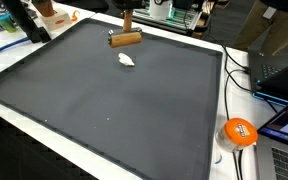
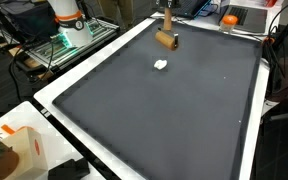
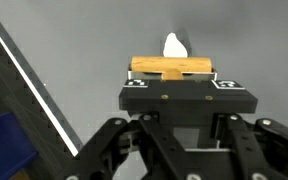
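Observation:
A wooden mallet, its brown cylindrical head (image 1: 126, 39) lying crosswise below an upright handle (image 2: 168, 19), hangs over the far part of the dark board. In the wrist view my gripper is shut on the handle; the mallet head (image 3: 171, 66) shows just beyond the fingers. A small white object (image 1: 126, 60) rests on the board close to the head, apart from it in both exterior views. From the wrist the white object (image 3: 174, 46) appears just past the mallet head. Most of the gripper is outside the exterior views.
The dark board (image 1: 134, 105) is otherwise bare, with a wide clear surface. An orange-topped white item (image 1: 237, 133) stands off its near right side. Laptops (image 1: 279, 80) line the right edge, and mixed items (image 1: 52, 12) lie at the far left.

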